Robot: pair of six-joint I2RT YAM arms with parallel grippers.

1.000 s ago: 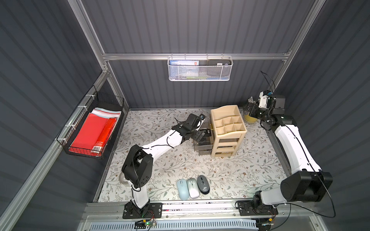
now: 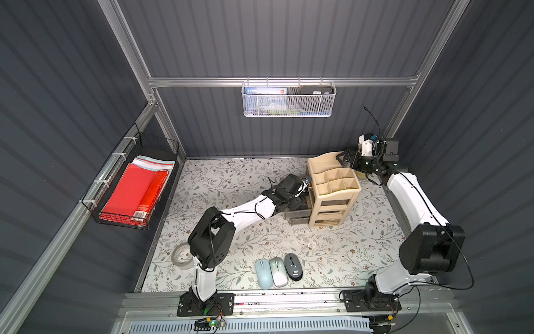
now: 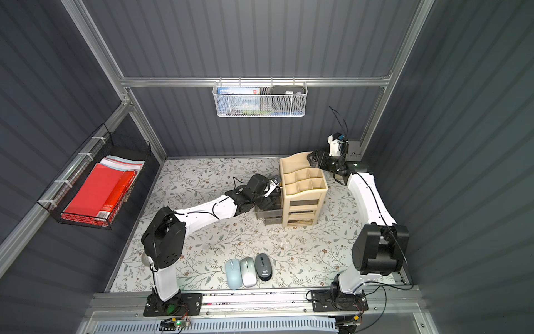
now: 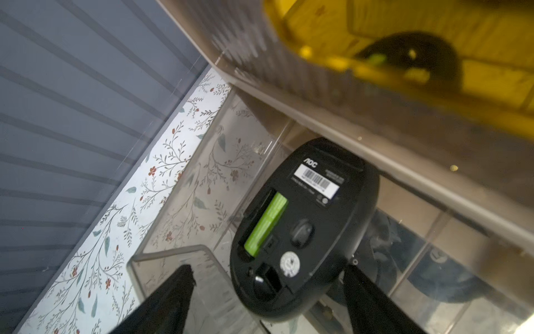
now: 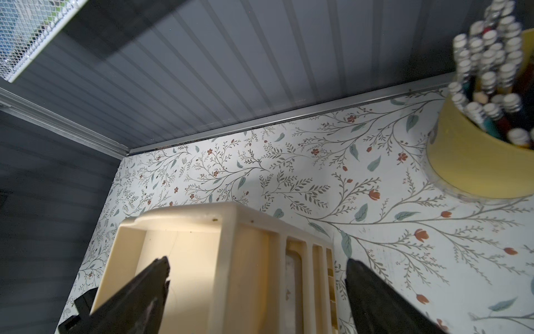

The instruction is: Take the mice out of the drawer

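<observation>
A black AOC mouse [image 4: 333, 217] lies upside down in the clear drawer [image 4: 194, 167] of the beige organizer [image 2: 333, 192], with more dark shapes beneath. My left gripper is over the drawer, fingers apart on either side of the mouse's near end; whether they touch it is unclear. My right gripper stands open at the organizer's top back compartment, with the organizer's side wall between its fingers. Three mice, blue [image 2: 263, 274], white [image 2: 278, 272] and dark [image 2: 293, 267], lie at the table's front.
A yellow pen cup [image 5: 478, 161] stands behind the organizer's right side. A wire basket of red folders [image 2: 136, 189] hangs left, a white mesh basket [image 2: 288, 103] at the back. A tape roll [image 2: 180, 256] lies front left. The left of the table is largely clear.
My left gripper has moved right and down into the drawer. My right arm has moved left toward the organizer's top, and the organizer has shifted slightly right.
</observation>
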